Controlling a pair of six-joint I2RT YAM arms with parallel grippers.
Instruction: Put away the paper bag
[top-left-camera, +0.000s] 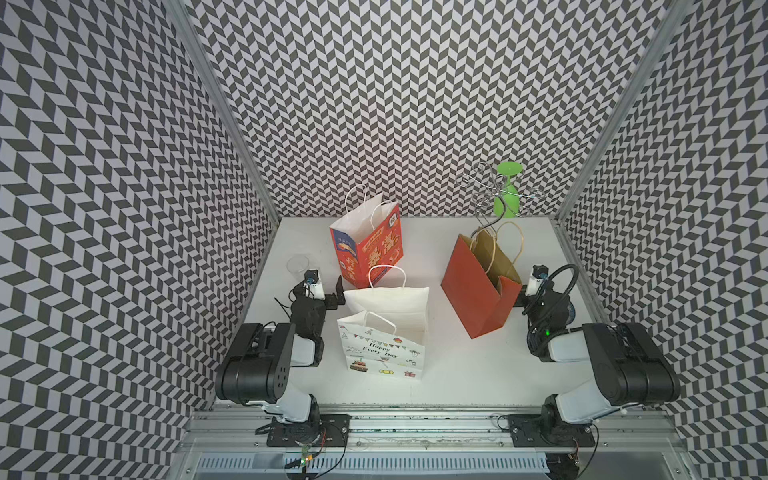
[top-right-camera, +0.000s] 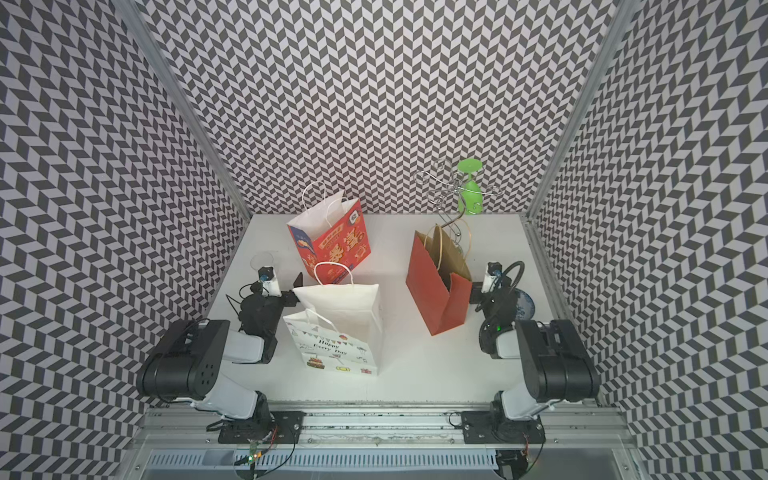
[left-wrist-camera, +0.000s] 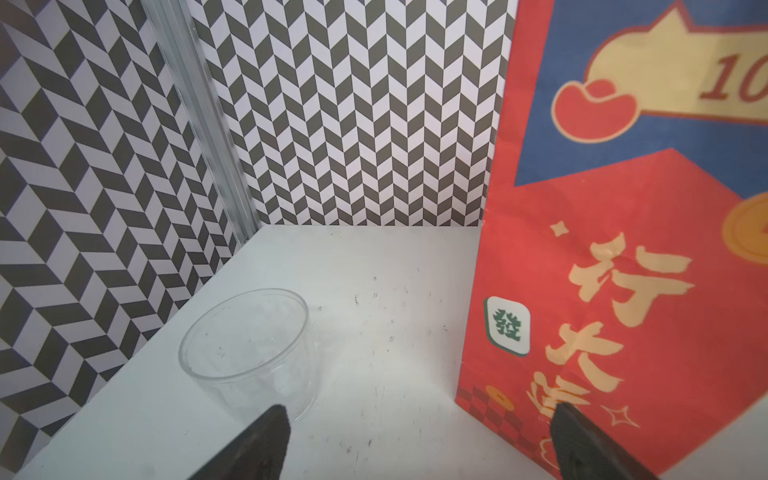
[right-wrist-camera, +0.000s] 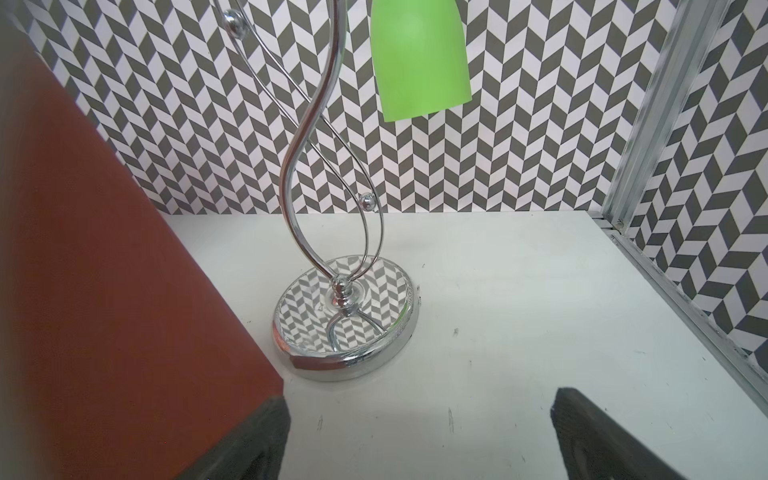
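Three paper bags with handles stand upright and open-topped on the table. The white "Happy Every Day" bag (top-left-camera: 384, 348) is front left of centre, the red-and-blue printed bag (top-left-camera: 374, 248) stands behind it, and the plain red-brown bag (top-left-camera: 476, 288) is on the right. My left gripper is open low over the table, facing the printed bag's left side, with the white bag just to its right in the top views. Open as well, my right gripper stands beside the red-brown bag's right side, bare table between its fingers. Neither holds a bag.
A clear plastic cup (left-wrist-camera: 248, 352) sits left of the printed bag. At the back right stands a chrome rack (right-wrist-camera: 344, 320) on a round base, a green cup (right-wrist-camera: 420, 60) hanging from it. A blue-patterned round item (top-right-camera: 524, 305) is partly hidden behind my right arm.
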